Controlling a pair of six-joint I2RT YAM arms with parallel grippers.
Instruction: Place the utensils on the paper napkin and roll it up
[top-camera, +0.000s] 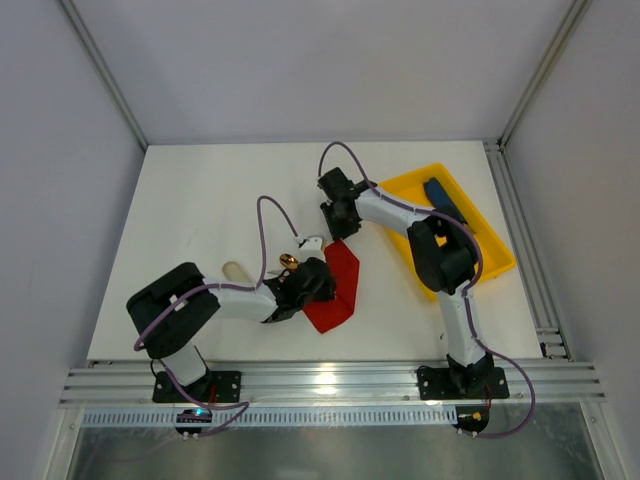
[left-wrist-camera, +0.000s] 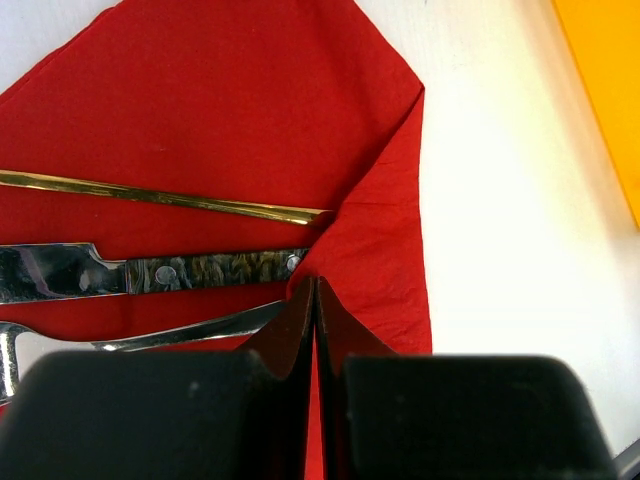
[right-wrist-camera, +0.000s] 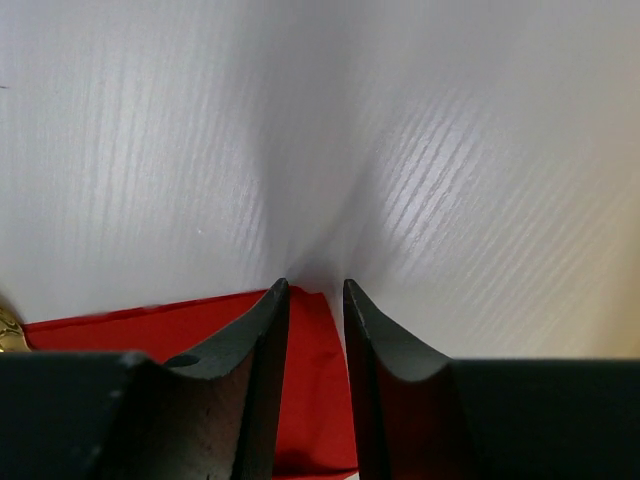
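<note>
The red paper napkin (top-camera: 336, 320) lies on the white table, one edge folded over the handle ends of a gold utensil (left-wrist-camera: 200, 200), a knife (left-wrist-camera: 210, 272) and a silver utensil (left-wrist-camera: 190, 333). My left gripper is shut, its tips pressed at that folded edge beside the knife's handle. My right gripper is part open at the napkin's upper corner, with a small tip of red paper between or just below its fingertips; whether it touches is unclear. A gold piece (right-wrist-camera: 10, 335) shows at the left in the right wrist view.
A yellow tray (top-camera: 490, 250) with a dark blue item (top-camera: 440, 195) stands on the right, partly under my right arm. A pale wooden object (top-camera: 234, 271) lies left of the napkin. The table's back left is clear.
</note>
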